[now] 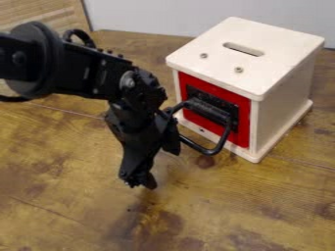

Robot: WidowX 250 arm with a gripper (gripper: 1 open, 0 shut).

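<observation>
A cream wooden box [279,113] with a slot on top has a red front panel [198,80] holding a black fitting with a black bent handle [209,149] that sticks out toward my gripper [153,165]. The black gripper points down at the left of the box, low over the floor, beside or touching the handle's end. Its fingers are dark and overlap, so whether they are open or shut, or on the handle, is unclear.
Wooden floor [78,206] is clear in front and to the right. A wooden board [46,12] leans at the back left against a white wall.
</observation>
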